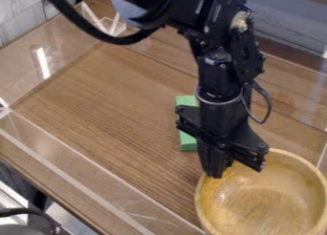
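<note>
My black gripper (220, 166) hangs over the far left part of a yellow bowl (261, 212), its fingertips shut with nothing visible between them. Behind the gripper, a green block (185, 110) lies on the wooden surface, partly hidden by the gripper's body.
The wooden table (90, 115) has clear room to the left. Clear plastic walls run along its left and near-left edges, with a black cable at the lower left. A grey wall stands at the back right.
</note>
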